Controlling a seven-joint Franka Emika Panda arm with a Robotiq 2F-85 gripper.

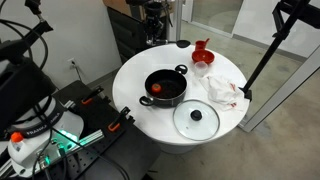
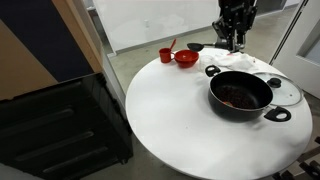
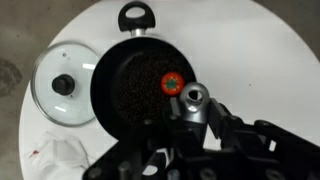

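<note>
At the far side of the round white table, my gripper (image 1: 154, 42) is shut on a dark utensil, apparently a ladle. Its black head (image 2: 195, 46) sticks out sideways from my gripper (image 2: 234, 44) in exterior view 2. A silver end with a hole (image 3: 195, 97) shows by the fingers in the wrist view. The black pot (image 1: 164, 86) stands uncovered on the table, apart from the gripper. Inside are dark grains (image 3: 145, 88) and a red tomato-like item (image 3: 173, 83). My fingertips are mostly hidden among dark parts.
A glass lid (image 1: 196, 122) lies near the pot. A white cloth (image 1: 228, 92), a red bowl (image 2: 186, 59) and a red cup (image 2: 166, 55) stand toward the table's edge. Bare tabletop (image 2: 165, 110) spreads on one side of the pot.
</note>
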